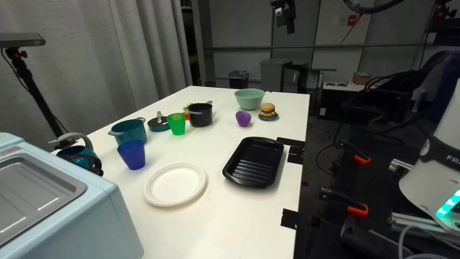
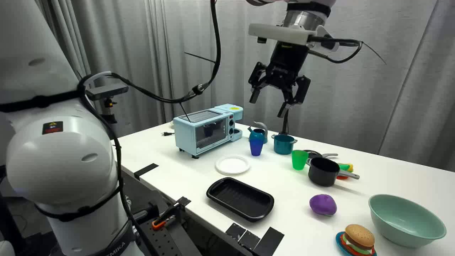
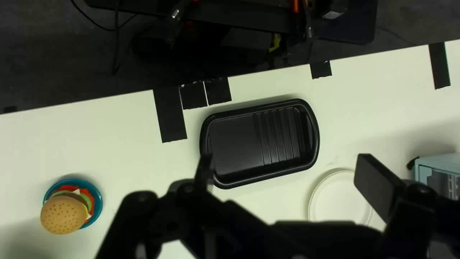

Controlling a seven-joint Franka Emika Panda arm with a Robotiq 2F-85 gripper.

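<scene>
My gripper hangs high above the table, its fingers spread wide with nothing between them. In the wrist view the open gripper spans part of a black ribbed tray and a white plate, which lie well below. The same tray rests empty near the table edge, and the plate is also bare. Beyond the tray sit a purple rounded object, a toy burger on a blue dish and a pale green bowl.
A light blue toaster oven stands at one end, near a kettle. Along the far side are a blue cup, green cup, teal pot and black pot. White table around the tray is clear.
</scene>
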